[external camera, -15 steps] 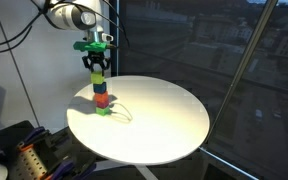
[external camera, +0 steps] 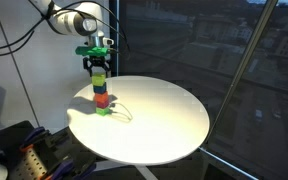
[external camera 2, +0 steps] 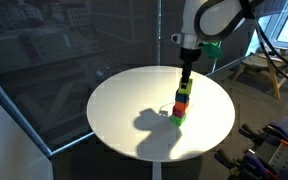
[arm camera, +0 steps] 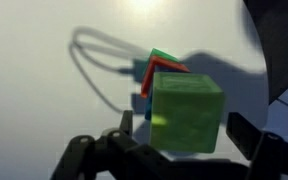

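Note:
A tower of stacked blocks stands on the white table. From the top, it shows a yellow-green block (external camera: 98, 78), a blue block (external camera: 100, 87), red blocks (external camera: 102, 100) and a green block (external camera: 103, 110) at the bottom. My gripper (external camera 2: 186, 74) points down at the tower's top. In the wrist view its dark fingers (arm camera: 249, 138) stand on either side of the top block (arm camera: 188, 112), with a gap showing on both sides. That block hides most of the ones below; a red edge (arm camera: 164, 66) and a green corner peek out behind it.
The round white table (external camera: 164, 120) is otherwise clear, with wide free room to the right of the tower in exterior view 1. The tower stands near the table's edge on the arm's side. Its shadow falls on the tabletop.
The tower stands in the same place. My gripper stays at its top, with at most a slight shift; the views are too small to tell more.

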